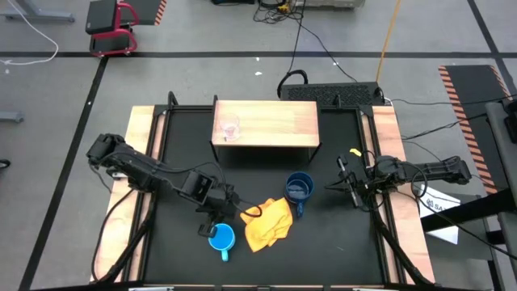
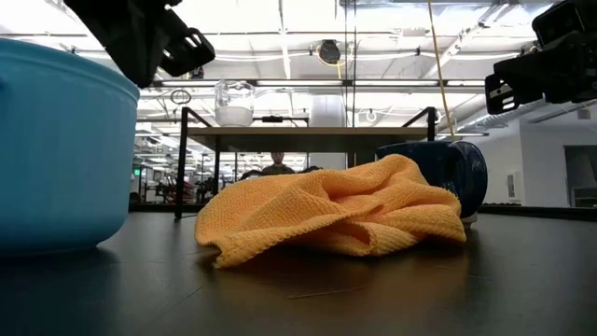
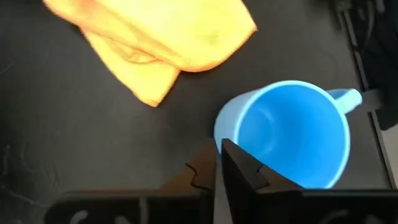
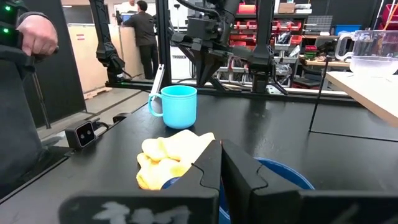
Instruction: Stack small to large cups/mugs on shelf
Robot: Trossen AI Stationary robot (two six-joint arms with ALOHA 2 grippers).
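Note:
A light blue mug (image 1: 221, 238) stands upright near the table's front, its handle toward the front edge. Just over its rim hangs my left gripper, shut with nothing between the fingers, as the left wrist view shows. The dark blue mug (image 1: 298, 187) is upright right of the middle; the cloth hides part of it in the low view. My right gripper is shut and empty, held over the table's right side, apart from both mugs. A clear cup (image 1: 229, 128) rests on the left part of the wooden shelf (image 1: 275, 121).
A crumpled orange cloth (image 1: 268, 225) lies between the two mugs. The shelf stands at the back on thin dark legs, its right part bare. Dark tabletop (image 1: 339, 246) is free at the front right and in front of the shelf.

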